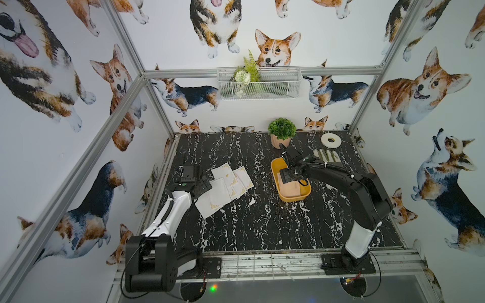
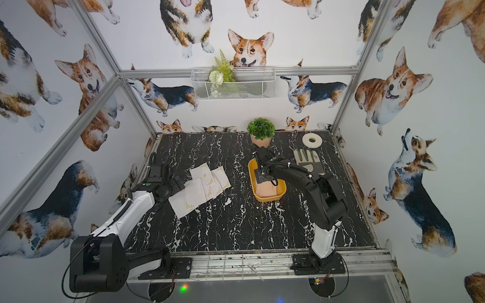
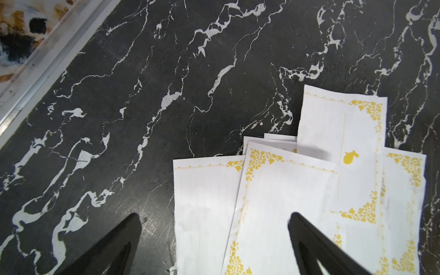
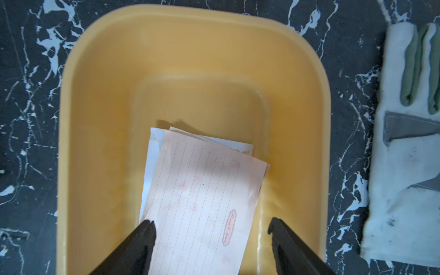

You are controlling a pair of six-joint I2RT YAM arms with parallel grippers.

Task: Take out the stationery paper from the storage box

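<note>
The yellow storage box (image 4: 293,68) on the table's right half holds lined pink stationery paper (image 4: 201,197), with a white sheet showing beneath it. My right gripper is over the box, open, its fingers either side above the paper, nothing held. Several white sheets with yellow borders (image 3: 279,201) lie overlapping on the left half of the table. My left gripper hovers over their edge, open and empty.
A potted plant (image 1: 282,128) stands behind the box. A white tape roll (image 1: 331,140) and folded cloth items (image 4: 394,197) lie to its right. The table's front middle is clear.
</note>
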